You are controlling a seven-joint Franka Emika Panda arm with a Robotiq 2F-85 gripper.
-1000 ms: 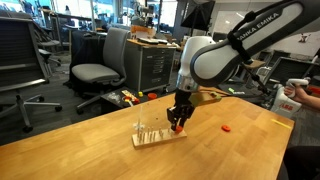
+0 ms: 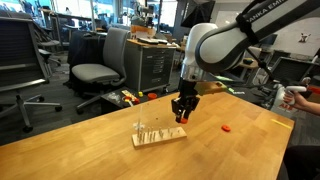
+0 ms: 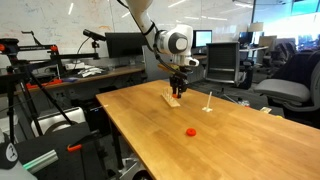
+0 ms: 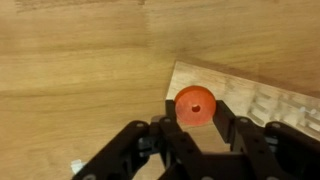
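Note:
A round red piece with a small hole in its middle, the red ring, is pinched between the fingertips of my gripper. Below it in the wrist view lies the pale wooden board, with pegs along it toward the right. Exterior view 1 has the board on the table with several upright pegs, and my gripper above its right end. The red ring shows under the fingers there; how far it stands from the board is hard to tell.
A second red piece lies on the table right of the board. In exterior view 2 a red piece lies nearer that camera, and a thin white upright item stands on the table. Much of the wooden table is bare.
Over the last second my gripper, with the red ring, has shifted slightly to the right in exterior view 1. The board looks unmoved.

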